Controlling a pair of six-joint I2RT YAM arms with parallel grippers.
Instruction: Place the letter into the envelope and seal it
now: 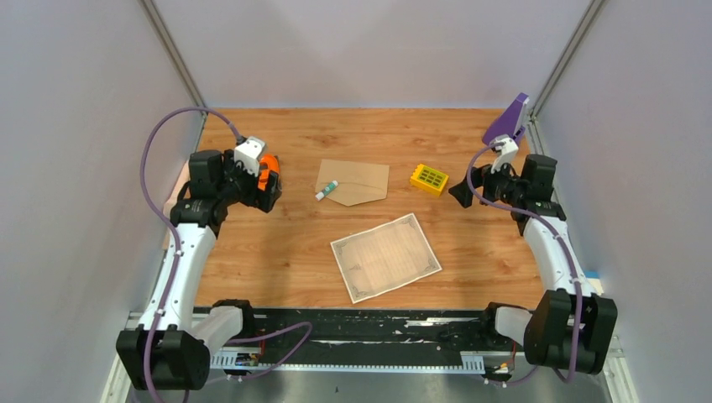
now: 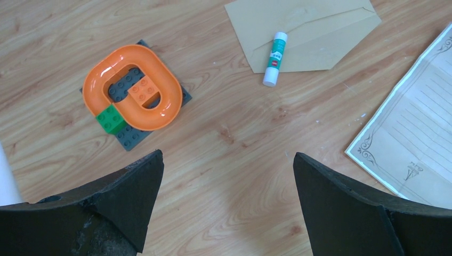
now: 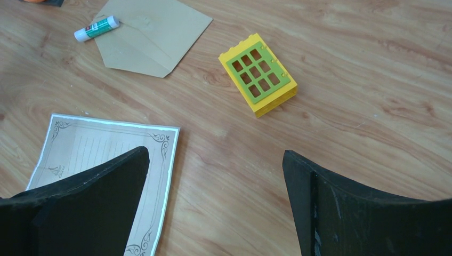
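Note:
A kraft envelope (image 1: 363, 176) lies flat in the middle of the table, a glue stick (image 1: 327, 190) resting across its left part. Nearer the front edge, the letter (image 1: 385, 256), a sheet with ornamented corners, lies flat and apart from the envelope. My left gripper is open and empty above the table's left side; its wrist view shows envelope, glue stick and part of the letter ahead of it. My right gripper is open and empty over the right side, with the letter partly behind its left finger in the right wrist view.
An orange ring on dark bricks (image 2: 166, 109) lies at the left, partly behind the left arm in the top view. A yellow block (image 1: 428, 179) sits right of the envelope, a purple object (image 1: 502, 126) at the back right. The back middle of the table is clear.

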